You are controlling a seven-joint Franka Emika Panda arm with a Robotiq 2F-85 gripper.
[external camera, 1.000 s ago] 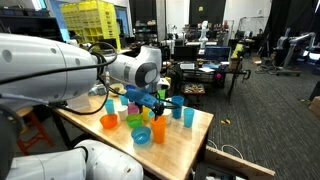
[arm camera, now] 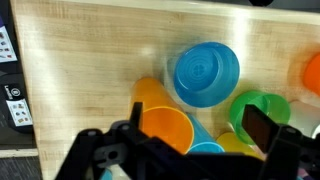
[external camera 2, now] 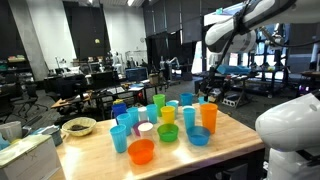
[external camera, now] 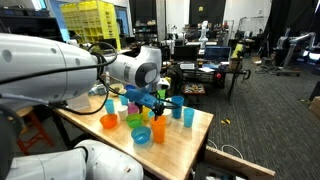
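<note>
My gripper stands open above the table, its two dark fingers wide apart and nothing held between them. Under it in the wrist view is a tall orange cup [arm camera: 150, 97], seen from above at a slant, its mouth partly between the fingers. A blue bowl [arm camera: 205, 72] lies beside that cup, with a green bowl [arm camera: 262, 106] to its right. Exterior view 2 shows the orange cup [external camera 2: 208, 118] upright near the table's right end, below the gripper [external camera 2: 206, 92] and apart from it. The blue bowl [external camera 2: 198, 136] is close by.
An orange bowl [external camera 2: 141, 151] and several coloured cups crowd the table's middle. A wicker basket [external camera 2: 78, 127] stands farther back. Bare wood [external camera: 196, 133] shows at the table's right side, and a black-and-white marker [arm camera: 15, 100] lies at the wrist view's left edge.
</note>
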